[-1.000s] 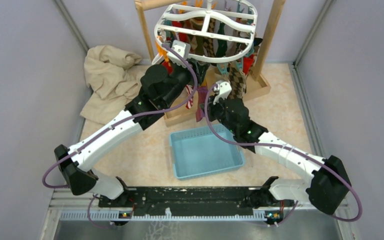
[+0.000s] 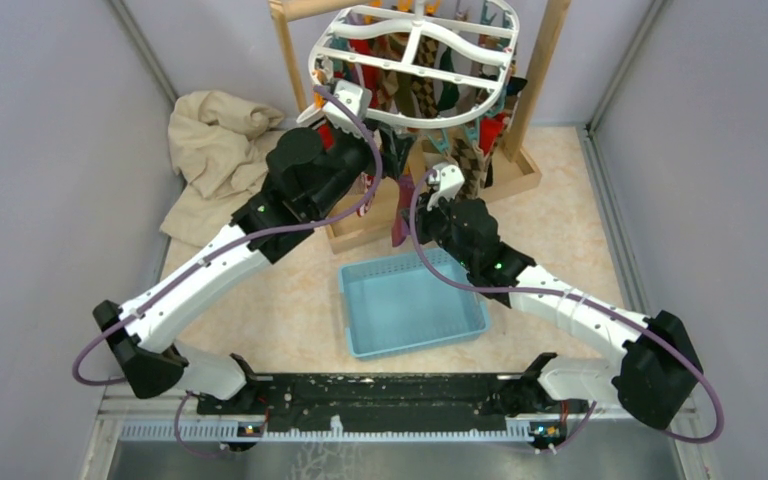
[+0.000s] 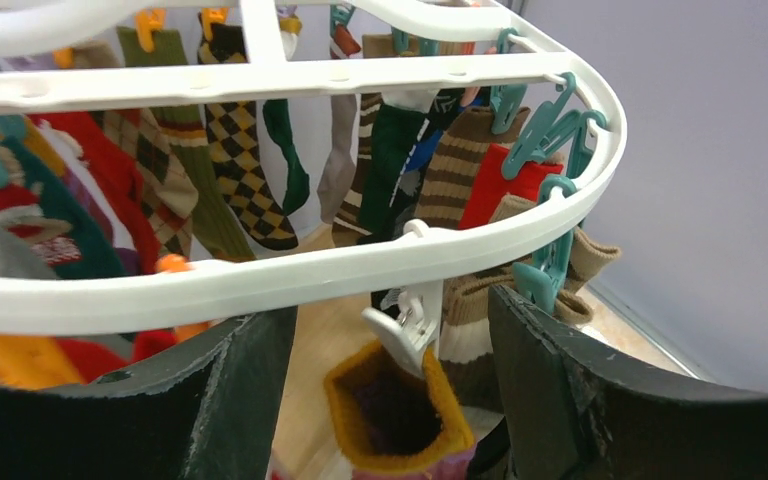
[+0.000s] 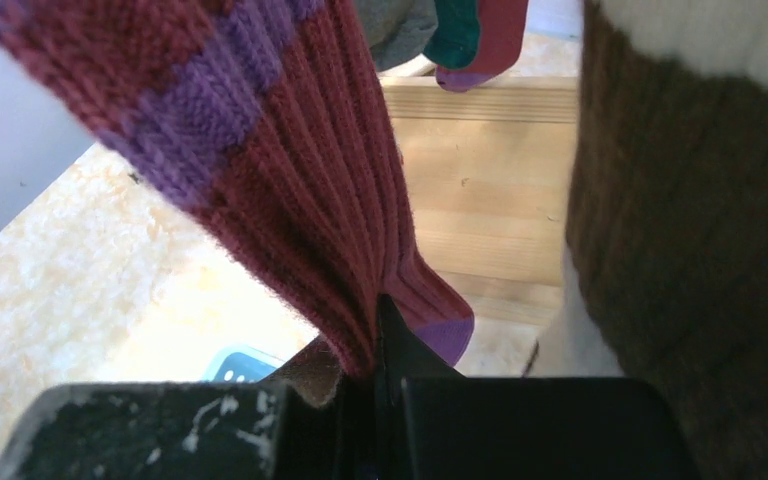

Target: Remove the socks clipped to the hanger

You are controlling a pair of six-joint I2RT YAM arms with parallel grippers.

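Observation:
From the round white hanger (image 3: 380, 258), a white clip (image 3: 415, 325) hangs at the front, its jaw at the orange cuff (image 3: 443, 405) of a sock sagging open. In the left wrist view, the fingers of my left gripper stand apart on either side of this clip, touching neither side of it. The maroon and purple sock (image 4: 310, 170) stretches down to my right gripper, which is shut with the knit bunched between its fingertips. Seen from above, this sock (image 2: 403, 205) hangs below the left gripper (image 2: 397, 150); it appears to be the orange-cuffed one.
Several other socks hang close around, among them a red one (image 3: 495, 185) on teal clips. A brown sock (image 4: 700, 200) hangs right beside the right gripper. Below is an empty blue basket (image 2: 415, 315); a beige cloth (image 2: 222, 150) lies at left.
My left gripper has shifted slightly left and its arm has swung left and down. The hanger and its socks have swayed a little. The right arm stays in place with the sock.

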